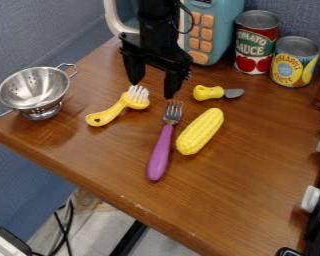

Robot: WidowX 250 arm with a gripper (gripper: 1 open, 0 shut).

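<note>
My black gripper is open above the table, its two fingers hanging apart over the space behind a yellow-handled brush with white bristles and a purple-handled fork. Nothing shows between the fingers. A yellow corn cob lies right of the fork, and a small yellow-handled tool lies behind the corn.
A steel colander sits at the left edge. A tomato can, a yellow-labelled can and a teal toy appliance stand at the back. Dark objects line the right edge. The front of the wooden table is clear.
</note>
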